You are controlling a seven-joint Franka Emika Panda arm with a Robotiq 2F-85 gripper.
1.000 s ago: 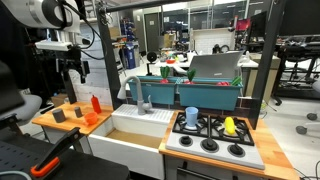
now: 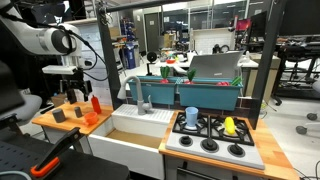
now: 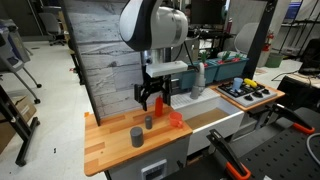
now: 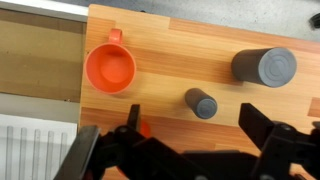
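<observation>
My gripper hangs open above the wooden counter, its fingers spread wide with nothing between them. In the wrist view a small dark grey cylinder (image 4: 201, 103) stands below, in line with the gap. A larger grey cylinder (image 4: 264, 66) is beyond it to the right, and an orange cup (image 4: 110, 68) with a handle sits at upper left. Part of a red bottle (image 4: 145, 129) shows behind the left finger; it stands upright in exterior view 2 (image 3: 159, 107). The gripper (image 3: 151, 97) appears close above these objects there.
Right of the wooden counter lies an empty sink basin (image 2: 135, 143) with a tap (image 2: 143, 92). Farther along, a stove (image 2: 212, 137) carries a blue mug (image 2: 191, 116) and a yellow object (image 2: 230, 126). A teal shelf (image 2: 210, 94) runs along the back.
The arm has come down steadily toward the wooden counter over the last second, bringing the gripper nearer the objects. The counter objects appear unmoved.
</observation>
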